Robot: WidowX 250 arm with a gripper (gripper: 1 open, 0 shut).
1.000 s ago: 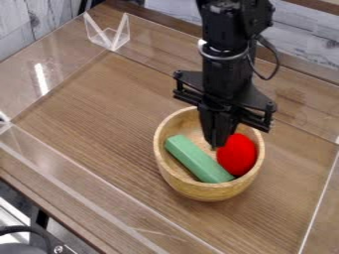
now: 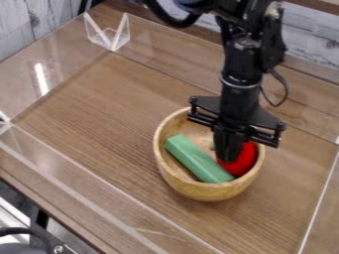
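Note:
My black gripper (image 2: 228, 151) reaches down into a light wooden bowl (image 2: 193, 189) in the middle right of the camera view. In the bowl lie a green elongated object (image 2: 193, 157) on the left and a red round object (image 2: 241, 163) on the right. My fingertips are low at the red object's upper left, partly over it. My fingers look close together, and whether anything is between them is hard to see.
A wooden table (image 2: 93, 129) surrounds the bowl, with broad clear space to the left. A clear V-shaped stand is at the back left. A dark cable hangs beside the arm.
The gripper has moved right and lower into the bowl, closer onto the red object, which is now more covered by it.

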